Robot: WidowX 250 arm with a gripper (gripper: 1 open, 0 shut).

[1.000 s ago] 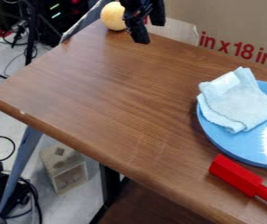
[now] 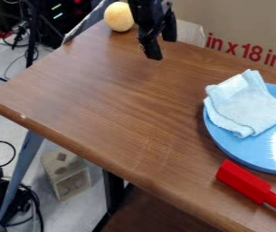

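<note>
My black gripper (image 2: 152, 40) hangs over the back of the wooden table (image 2: 104, 91), pointing down at the top of the view; whether its fingers are open or shut is unclear. A yellow round object (image 2: 118, 16) is just left of it at the back. A light blue plate (image 2: 242, 145) on the right holds a folded white-blue cloth (image 2: 239, 101). A red-handled tool (image 2: 239, 181) lies at the front right, partly out of view.
A cardboard box (image 2: 242, 27) stands behind the table. The table's middle and left are clear. Beyond the left edge are cables and a floor.
My gripper has moved slightly right and downward in the view, uncovering more of the yellow object. The things on the table have not visibly moved.
</note>
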